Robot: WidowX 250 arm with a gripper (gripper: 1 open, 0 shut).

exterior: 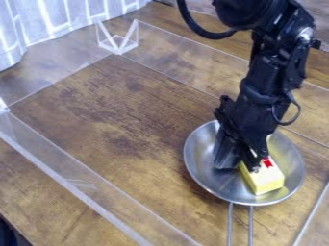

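Note:
A metal bowl (pixel 206 163) sits on the wooden table at the right. In it lies a yellow box (pixel 263 175) with a red and white mark, partly hidden by the black gripper (pixel 237 152). The gripper reaches down into the bowl beside the box, over its left part. Its fingertips are dark and overlapping in this view, so whether they are open or shut is unclear.
The left and middle of the wooden table (pixel 110 115) are clear. A clear plastic piece (pixel 117 38) stands at the back left, near a white curtain. Transparent strips run along the table.

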